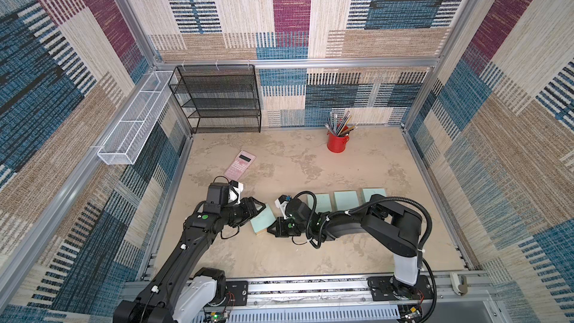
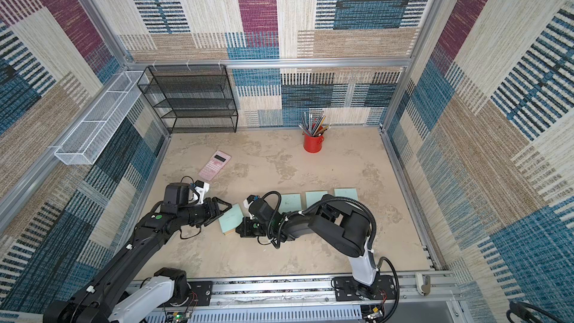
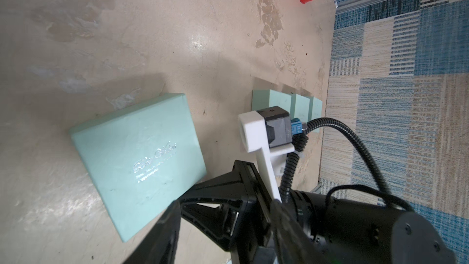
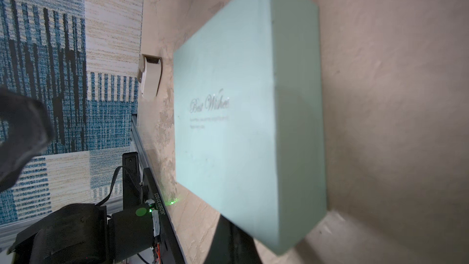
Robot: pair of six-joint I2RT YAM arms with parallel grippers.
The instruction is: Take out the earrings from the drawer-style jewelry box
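Observation:
A pale mint-green jewelry box [image 1: 263, 220] lies closed on the table between my two grippers. Silvery lettering marks its top [image 3: 141, 166] in the left wrist view. My left gripper [image 1: 263, 205] is at the box's upper-left side, its fingers part open; its blurred fingers [image 3: 163, 237] stand apart with no object seen between them. My right gripper is shut, its tip right at the box's near-right edge; whether it presses there cannot be told. No earrings show; the inside of the box is hidden.
Several similar mint boxes [image 1: 345, 201] stand in a row on the right, partly behind the right arm. A pink calculator [image 1: 240, 165] lies behind the left arm, and a red cup [image 1: 337, 142] of pencils stands at the back. The table's centre is clear.

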